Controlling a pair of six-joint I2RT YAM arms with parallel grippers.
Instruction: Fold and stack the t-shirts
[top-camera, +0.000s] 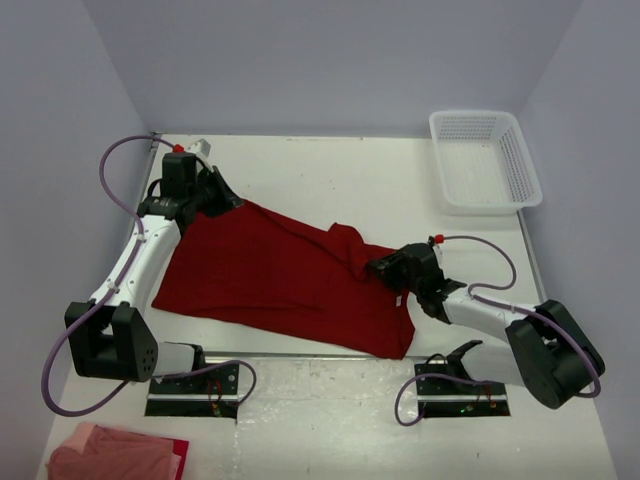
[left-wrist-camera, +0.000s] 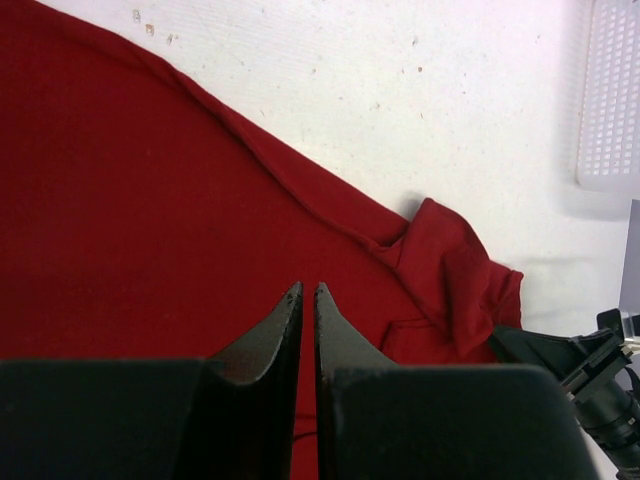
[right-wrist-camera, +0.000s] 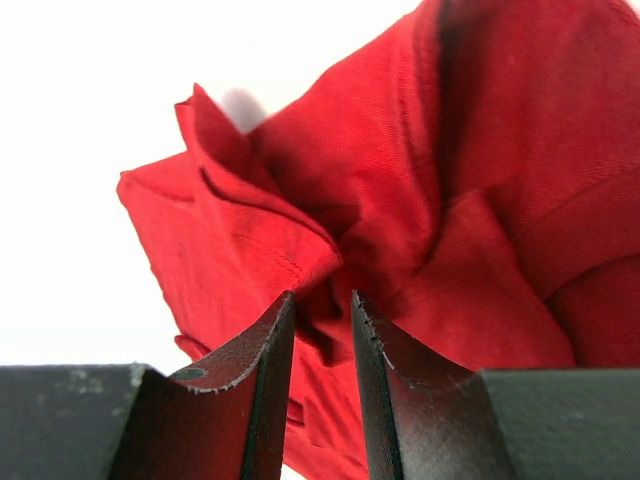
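A dark red t-shirt (top-camera: 270, 270) lies spread over the left and middle of the white table, its right end rumpled into a raised fold (right-wrist-camera: 270, 230). Above its upper left corner is my left gripper, open by a narrow gap with no cloth gripped in it. My right gripper hangs low over the rumpled right end, its fingertips part open. Red cloth shows behind and between them; whether they touch it I cannot tell. At the bottom left, a folded pinkish-red shirt (top-camera: 115, 455) lies with a brighter red one (top-camera: 181, 450) showing at its edge.
An empty white basket (top-camera: 485, 205) stands at the back right. The table's back middle, between the shirt and the basket, is bare. Grey walls (top-camera: 330, 70) close in the back and both sides.
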